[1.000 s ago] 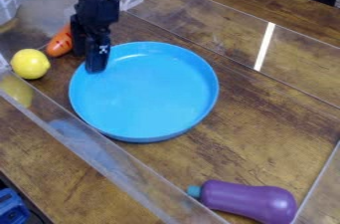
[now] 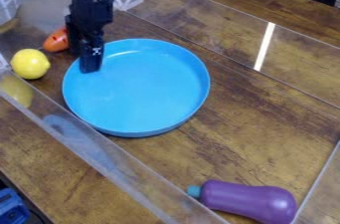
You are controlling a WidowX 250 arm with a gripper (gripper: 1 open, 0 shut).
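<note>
The black gripper (image 2: pixel 89 57) is low at the upper-left rim of the blue plate (image 2: pixel 135 87), its arm rising to the top of the view. The dark fingers are small, and their spread is hard to make out. An orange-red object (image 2: pixel 56 41), partly hidden, lies just left of the gripper. A yellow lemon-like ball (image 2: pixel 31 65) sits left of the plate.
A purple toy eggplant (image 2: pixel 249 203) lies at the front right. Clear plastic walls run along the left and across the back. The wooden surface right of the plate (image 2: pixel 253 109) is bare.
The blue plate has moved a little to the left, along with the gripper at its rim. The eggplant has stayed put.
</note>
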